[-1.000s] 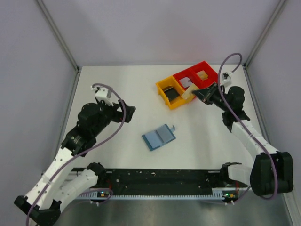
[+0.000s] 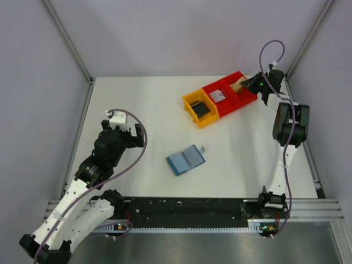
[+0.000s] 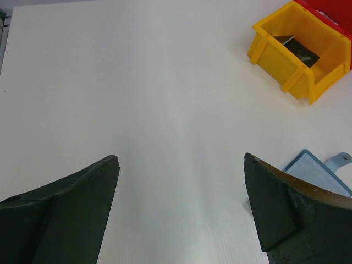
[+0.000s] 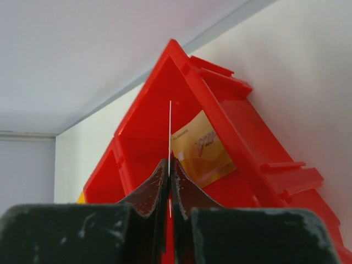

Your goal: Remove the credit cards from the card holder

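Observation:
The blue-grey card holder (image 2: 186,160) lies open and flat in the middle of the table, a small tab at its upper right corner. A thin card (image 4: 170,132), seen edge-on in the right wrist view, is pinched between the fingers of my right gripper. That gripper is shut and over the rightmost red bin (image 2: 248,97). On that bin's floor lies a gold card (image 4: 204,151) with dark lettering. Over the table's left side, my left gripper is open with nothing between its fingers. Any cards left inside the holder cannot be made out.
Left of that bin is another red bin holding a pale card (image 2: 218,95). A yellow bin (image 2: 190,100) with dark cards inside stands at the row's left end. Bare table surrounds the holder.
My right gripper has moved from beside the bins, up and right, to over the rightmost red bin, carrying its card. The left arm has shifted slightly left. The holder has not moved.

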